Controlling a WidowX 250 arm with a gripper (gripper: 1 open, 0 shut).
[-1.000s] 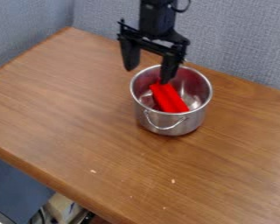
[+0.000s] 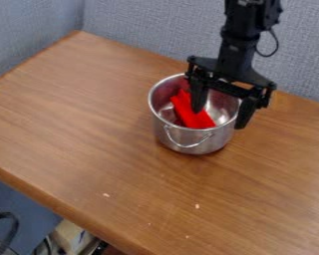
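A steel pot point(image 2: 189, 141) with a wire handle stands on the wooden table point(image 2: 96, 149). Inside it lies a red object point(image 2: 193, 117), partly hidden by my gripper. My black gripper point(image 2: 223, 105) is open over the pot's back right, its fingers reaching down around the rim. Whether it touches the pot or the red object is hard to tell.
Bare table surrounds the pot to the left, front and right. Grey padded walls stand at the back and left. Dark cables point(image 2: 5, 219) show beyond the table's lower left edge.
My gripper has moved from above and behind the pot toward the right and down to its rim. The pot appears to stay in place.
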